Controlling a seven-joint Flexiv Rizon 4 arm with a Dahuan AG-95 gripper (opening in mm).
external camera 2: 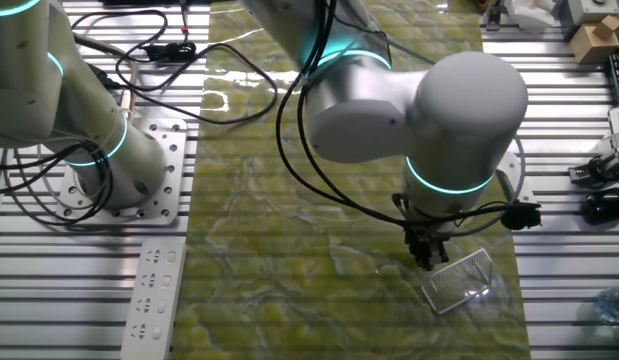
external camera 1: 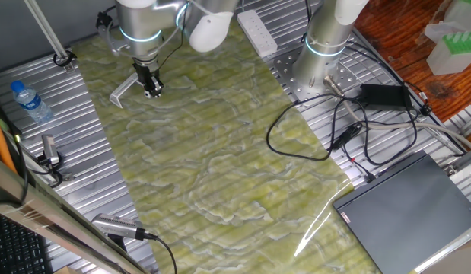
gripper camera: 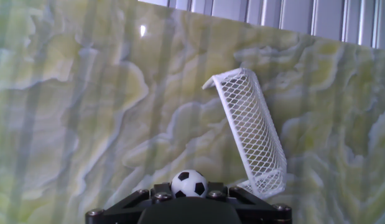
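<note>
A small black-and-white soccer ball sits between the fingertips of my black gripper at the bottom of the wrist view, and the gripper looks shut on it. Just right of the ball in that view stands a white goal with a mesh net, tilted relative to the image. From exterior view 1, the gripper points down right beside the goal. Exterior view 2 has the gripper close to the net's near end; the ball is hard to make out there.
A green marbled sheet covers the table and is largely bare. A power strip, a looped black cable and a laptop lie along its right side. A water bottle is on the metal slats left of the sheet.
</note>
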